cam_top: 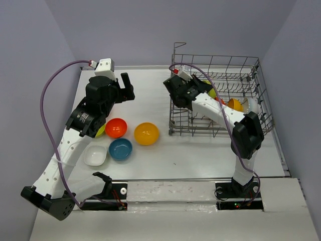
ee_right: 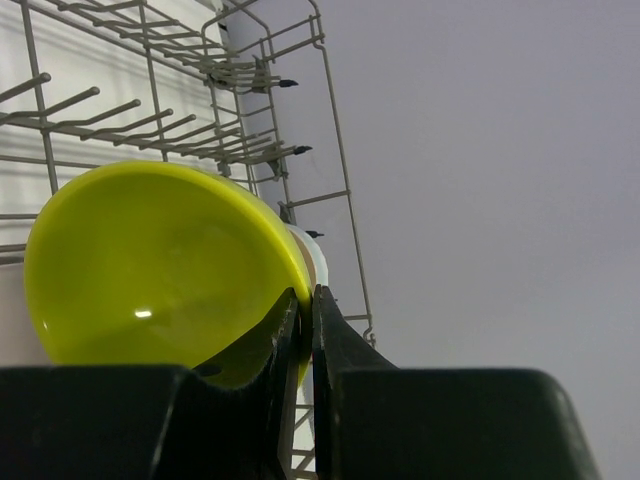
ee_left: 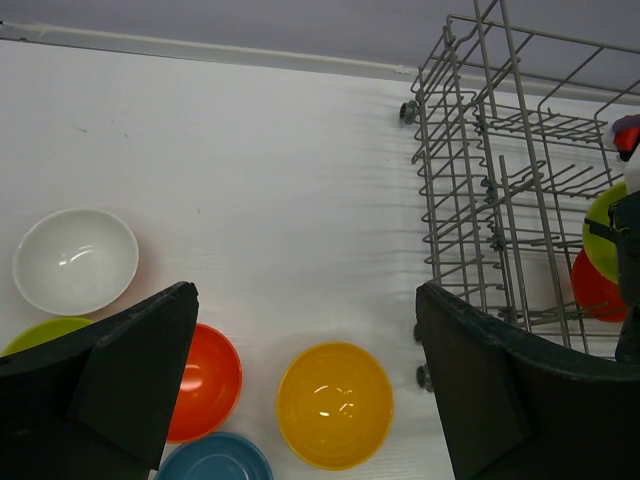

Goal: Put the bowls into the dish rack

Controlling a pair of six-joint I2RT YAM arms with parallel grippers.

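Note:
A wire dish rack (cam_top: 218, 131) on the right holds orange (cam_top: 234, 104), white (cam_top: 251, 105) and red (ee_left: 590, 290) bowls. My right gripper is shut on the rim of a yellow-green bowl (ee_right: 150, 260) inside the rack. My left gripper (cam_top: 125, 88) stands open and empty over the left part of the table. Below it lie red (cam_top: 116, 127), orange (cam_top: 146, 133), blue (cam_top: 120, 149), white (cam_top: 95, 155) and yellow-green (ee_left: 40, 335) bowls. Another white bowl (ee_left: 75, 258) shows in the left wrist view.
Grey walls enclose the table (cam_top: 150, 90) at back and sides. Bare table lies between the loose bowls and the rack's left side, and in front of the rack.

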